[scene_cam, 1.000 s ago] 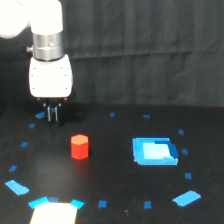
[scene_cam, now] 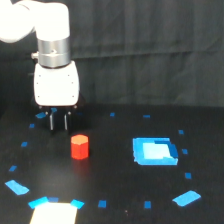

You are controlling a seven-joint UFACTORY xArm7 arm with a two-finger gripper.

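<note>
A red block (scene_cam: pixel 80 147) sits on the dark table, left of the middle of the camera view. My gripper (scene_cam: pixel 60 122) hangs behind it and slightly to its left, apart from it. Two dark fingers point downward with a gap between them, and nothing shows in that gap. To the right lies a shallow blue tray (scene_cam: pixel 138 151) with a white patch inside.
Small blue marks are scattered over the table, with light blue strips (scene_cam: pixel 186 198) near the front. At the front left edge stands a pale yellow-white object (scene_cam: pixel 53 213), partly cut off. Bare table separates the red block from the tray.
The arm and gripper have moved to the right and somewhat lower in the view, closer to the red block. Its fingers appear farther apart. Block and tray have stayed put.
</note>
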